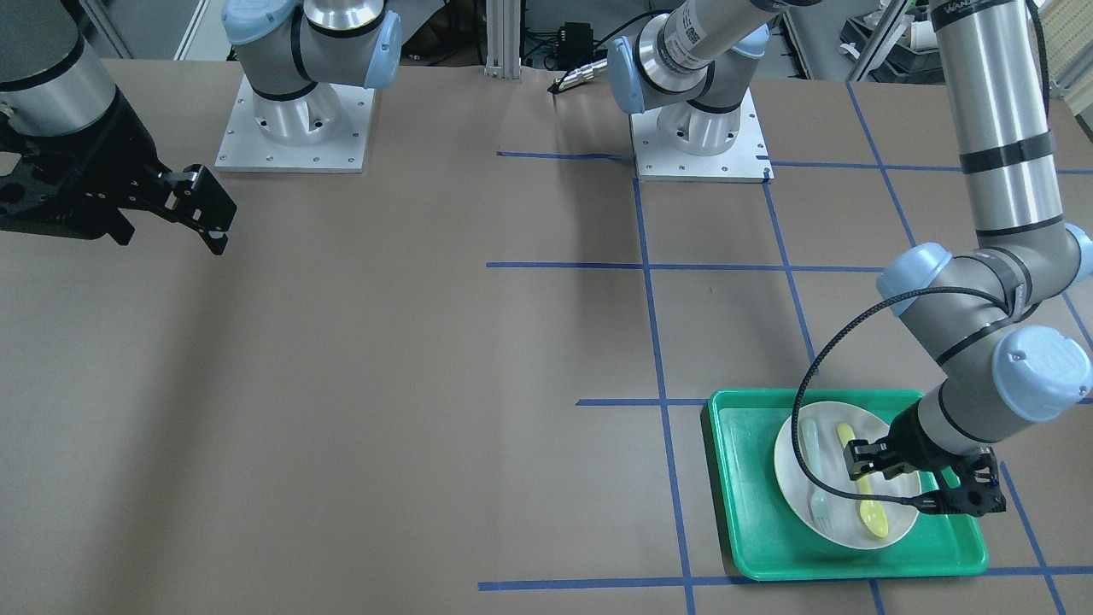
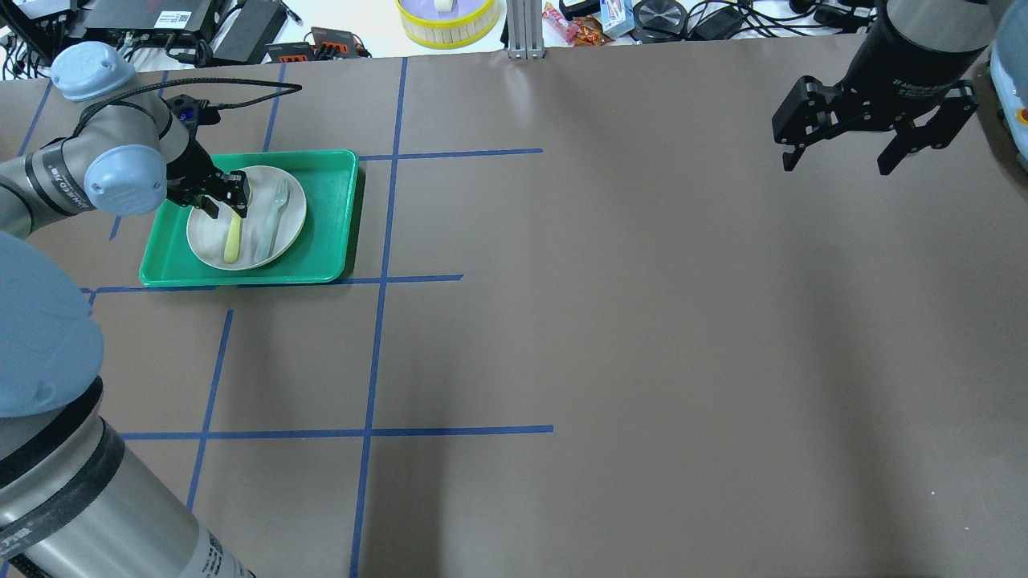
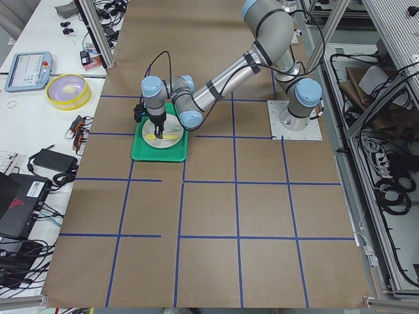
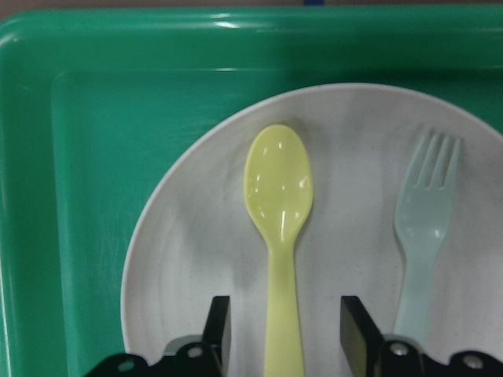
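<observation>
My gripper is low over a white plate (image 4: 181, 259) in a green tray (image 4: 94, 157). Its fingers stand open on either side of the handle of a yellow spoon (image 4: 279, 196); in the wrist view nothing is gripped. A pale mint fork (image 4: 424, 228) lies on the plate beside the spoon, near one finger. In the front view the gripper covers part of the plate and the spoon's handle (image 1: 846, 432).
Other robot arms stand at the back and side, one with a black end tool (image 1: 164, 195) at the front view's left. The table (image 1: 389, 389) is clear around the tray, marked with blue tape lines.
</observation>
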